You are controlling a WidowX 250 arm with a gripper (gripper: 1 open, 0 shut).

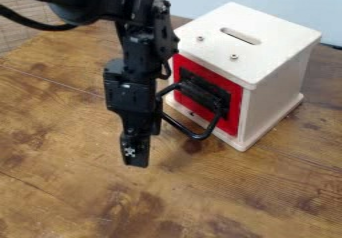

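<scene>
A pale wooden box [267,62] with a slot in its top stands on the right of the table, a red panel [230,127] on its front. A black fixture with a looped handle [197,130] is on that panel. My black gripper [134,150] points down just left of the box, low over the table, beside the handle. Whether its fingers are open or shut I cannot tell, and I see nothing clearly held.
The wooden table [80,192] is clear in the front and at the left. A pale wall stands behind the box, and some cable hangs at the upper left.
</scene>
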